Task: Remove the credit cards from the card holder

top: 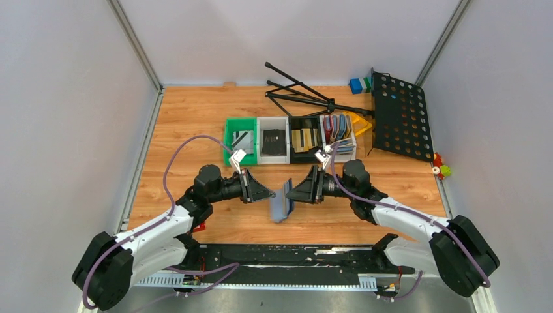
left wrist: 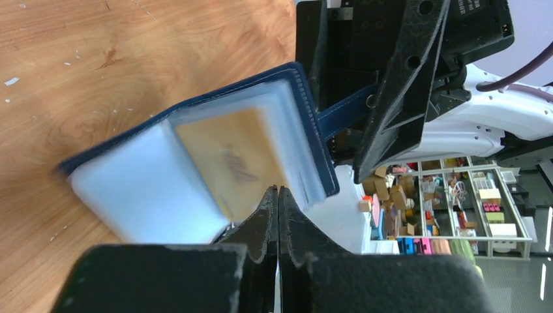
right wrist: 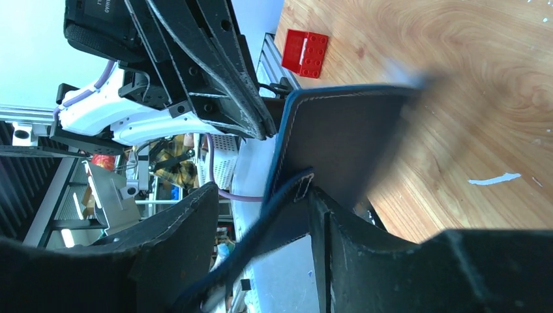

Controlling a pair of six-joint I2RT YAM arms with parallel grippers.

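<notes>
A navy card holder (top: 280,203) with pale pockets and a tan card (left wrist: 228,156) stands tilted between my grippers, blurred at its free edge. In the left wrist view my left gripper is shut, its tips just in front of the pockets, with nothing visible between them. My right gripper is part open at the holder's strap end; the strap runs between its fingers, and the dark outer cover (right wrist: 332,143) shows in the right wrist view. Whether it grips the strap is unclear.
Four bins (top: 272,120) with cards and holders stand behind the grippers. A black tripod (top: 300,94) and perforated plate (top: 401,117) lie at the back right. A red brick (right wrist: 313,52) is on the table by my left arm. Bare wood lies either side.
</notes>
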